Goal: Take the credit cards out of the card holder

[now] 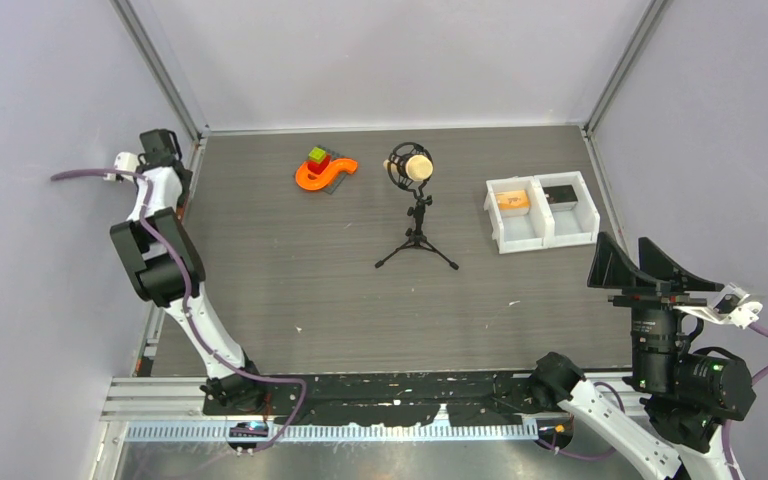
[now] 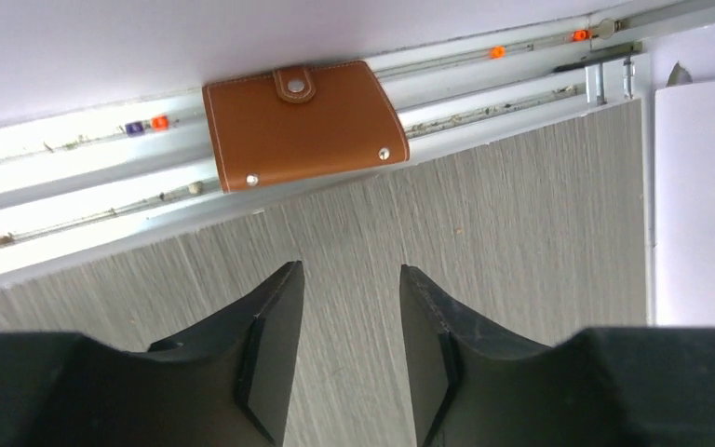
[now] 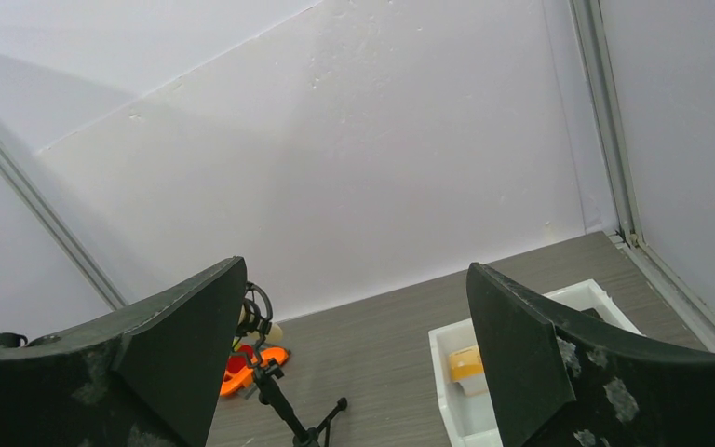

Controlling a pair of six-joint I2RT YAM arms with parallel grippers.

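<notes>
In the left wrist view a brown leather card holder (image 2: 303,126), closed with a snap strap, lies on the white frame rail at the left wall; no cards show. My left gripper hangs above the grey floor beside it, open and empty. In the top view the left arm mostly hides the holder. My right gripper is raised at the front right, open, with nothing between its fingers.
A black tripod stand (image 1: 416,235) stands mid-table. An orange toy (image 1: 312,178) is at the back, and a white divided tray (image 1: 570,230) at the right. The table's front is clear.
</notes>
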